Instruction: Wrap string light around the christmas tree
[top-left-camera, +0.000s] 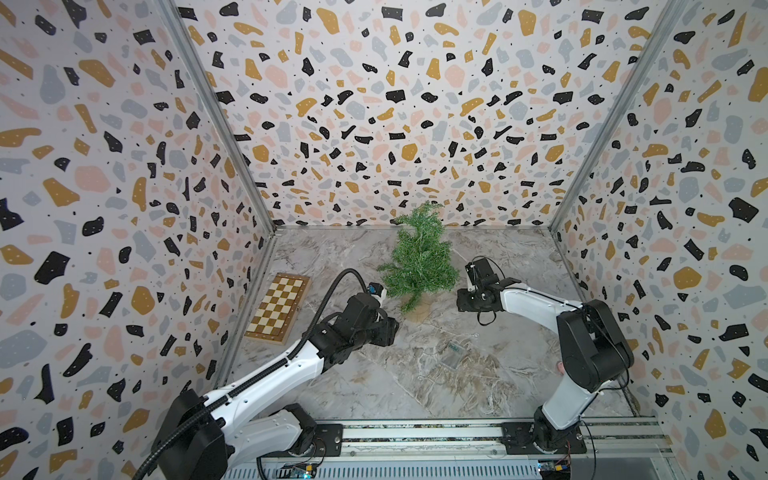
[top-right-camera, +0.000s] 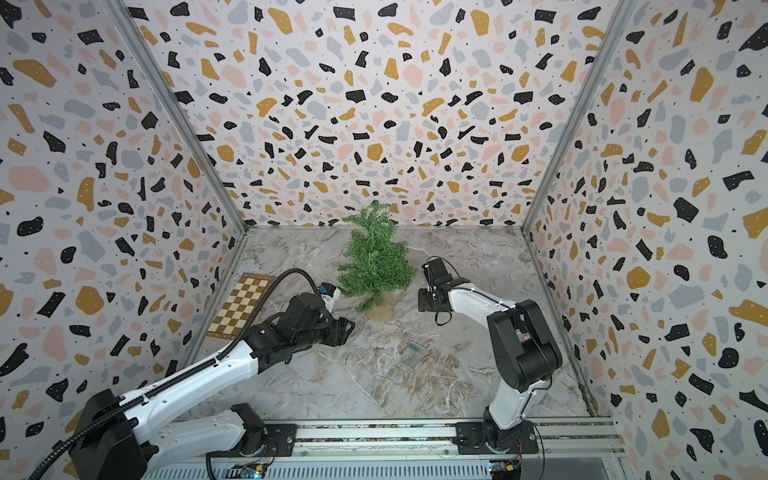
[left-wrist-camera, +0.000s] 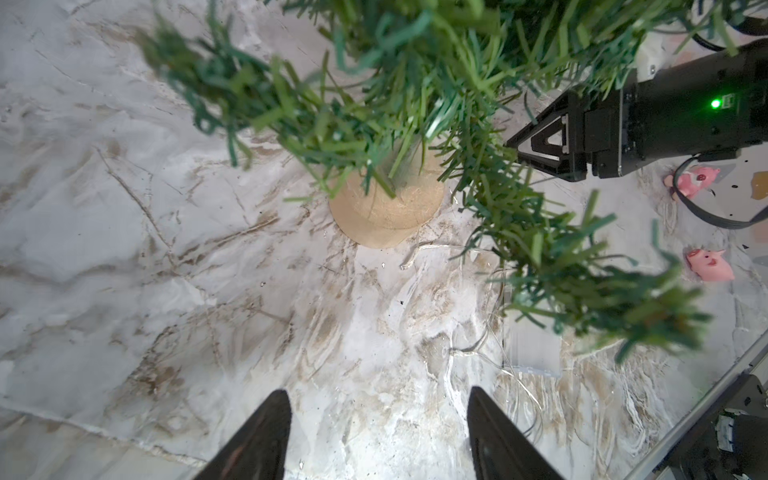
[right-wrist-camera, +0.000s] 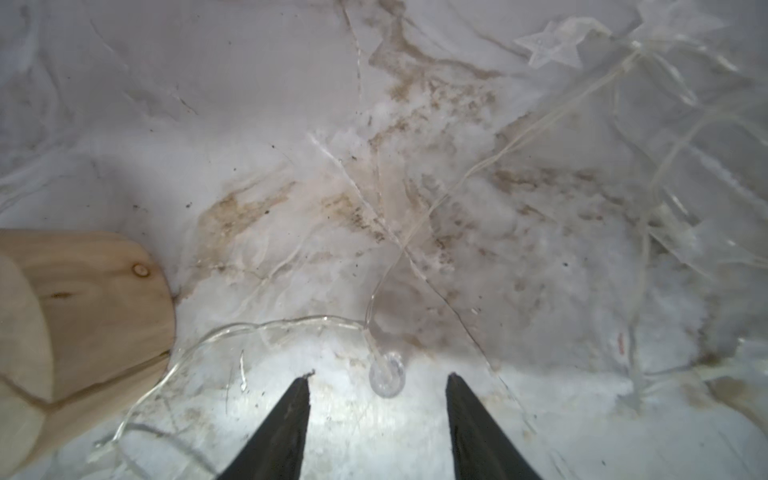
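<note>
The green tree (top-left-camera: 419, 256) stands mid-table on a wooden base (left-wrist-camera: 384, 212). Clear string lights (right-wrist-camera: 296, 324) lie loosely beside the base, with star shapes (right-wrist-camera: 552, 44) in the right wrist view. My left gripper is at the tree's front left; its fingertips show apart, but whether anything thin is between them is unclear. My right gripper is open low at the tree's right, over the wire near the base, holding nothing visible.
A chessboard (top-left-camera: 276, 308) lies at the left. Pink pig figures (left-wrist-camera: 708, 264) are at the right, partly hidden by the right arm in the top views. The back table corners are clear.
</note>
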